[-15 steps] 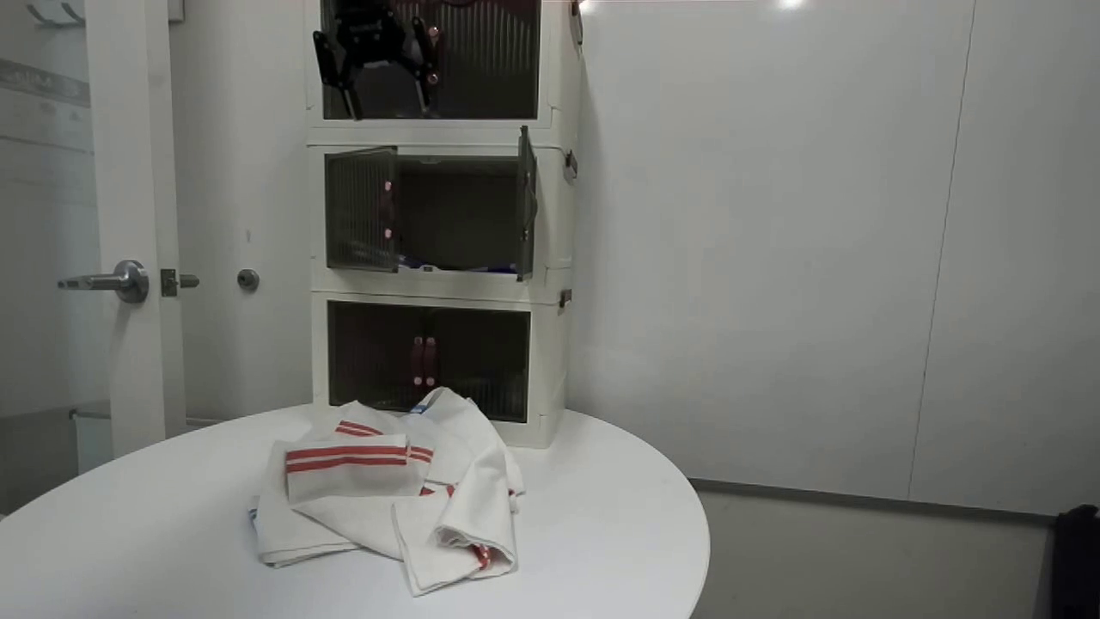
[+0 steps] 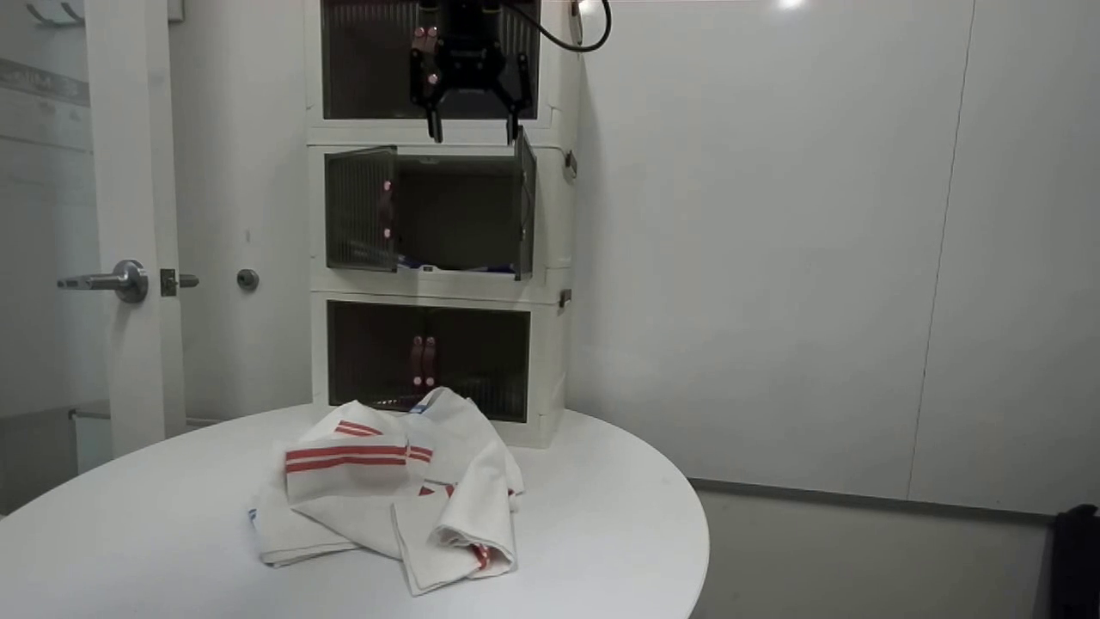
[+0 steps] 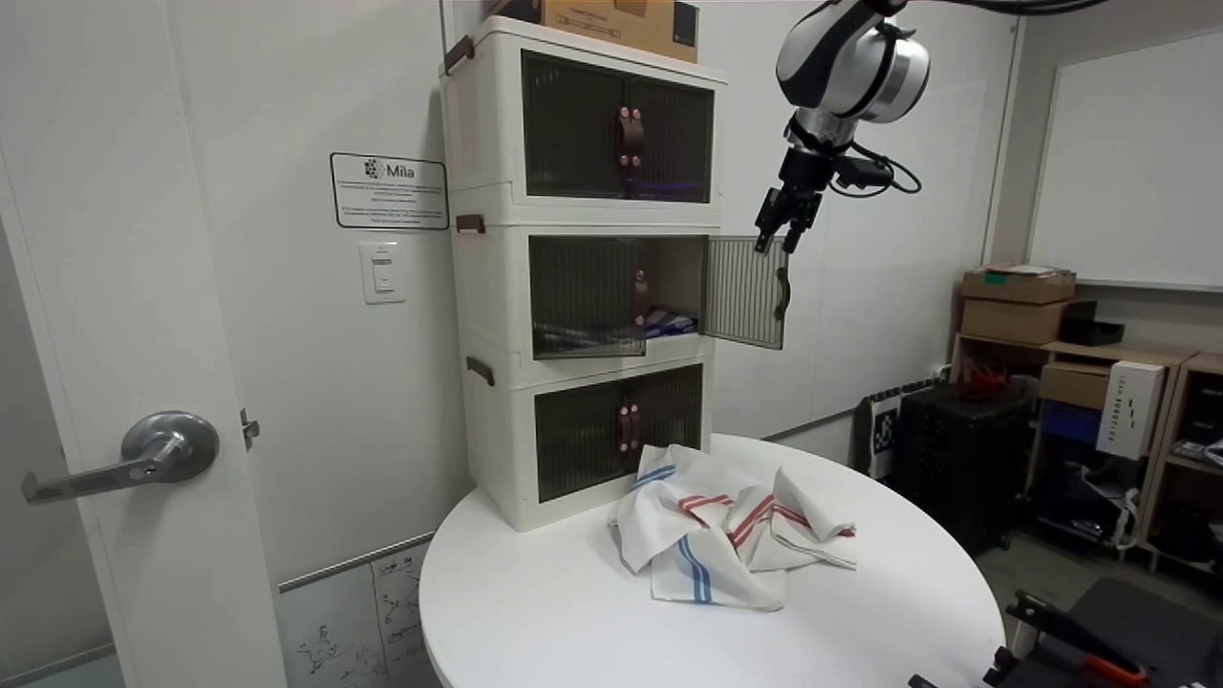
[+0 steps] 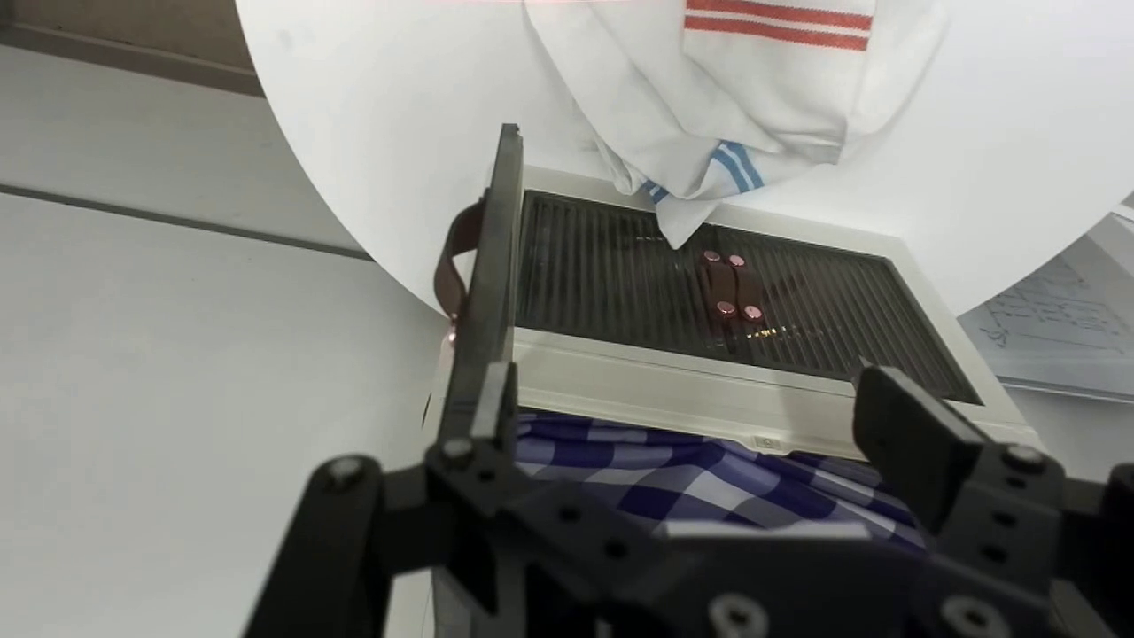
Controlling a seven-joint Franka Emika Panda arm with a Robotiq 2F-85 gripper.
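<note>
My gripper [image 2: 473,138] stands open and empty in front of the cabinet, level with the gap between its top and middle units. In the second exterior view, the gripper [image 3: 775,247] is close to the swung-out right door [image 3: 745,292] of the middle unit; whether they touch I cannot tell. That unit's left door [image 2: 361,210] is partly open. Inside lies a blue-and-white checked cloth [image 4: 680,473], seen beyond my fingers in the wrist view. A crumpled white towel [image 2: 351,485] with red and blue stripes rests on the round table, against the cabinet's base.
The cabinet's bottom doors [image 3: 619,430] and top doors [image 3: 616,128] are shut. A cardboard box [image 3: 619,25] sits on top. Bare white table [image 3: 550,608] surrounds the towel. Wall panels stand behind and to the right of the cabinet.
My gripper has moved right and slightly down in the first exterior view, from the top unit's left side toward the middle unit's right door. The towel looks unmoved.
</note>
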